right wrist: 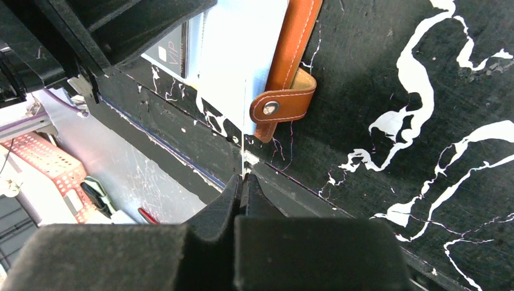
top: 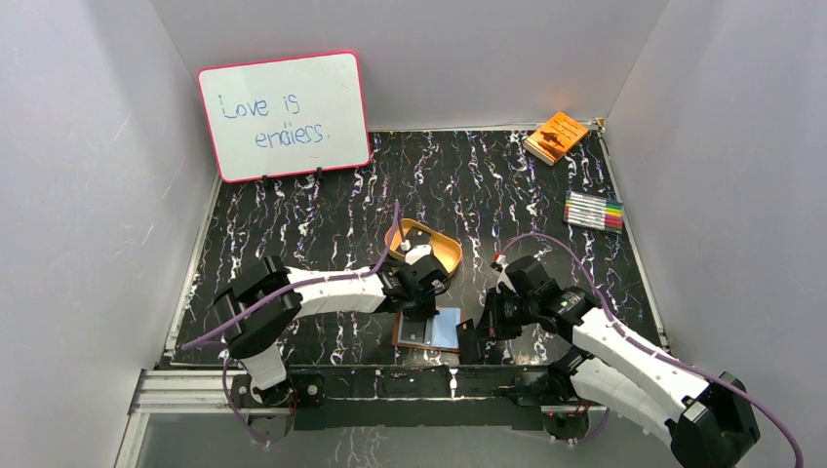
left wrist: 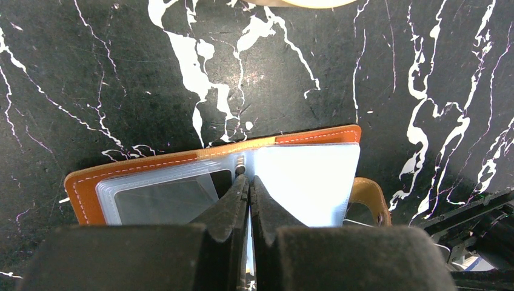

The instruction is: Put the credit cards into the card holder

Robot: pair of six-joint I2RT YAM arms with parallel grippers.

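The brown card holder (top: 397,332) lies open near the table's front edge, with clear sleeves. A dark card shows in its left sleeve; "VIP" is readable on it in the right wrist view. The right sleeve (left wrist: 303,182) looks pale and blank. Over the holder's middle, my left gripper is shut, nothing visible between its fingers. My right gripper is shut on a thin black card (top: 469,341), seen edge-on in the right wrist view. This card stands at the holder's right edge; whether it touches the sleeve I cannot tell.
Behind the left gripper sits a yellow basket (top: 451,252) with dark cards (top: 419,237) in it. The holder's strap (right wrist: 282,106) with a snap sticks out on its right. A whiteboard (top: 283,117), orange book (top: 556,136) and pens (top: 593,212) stand farther back.
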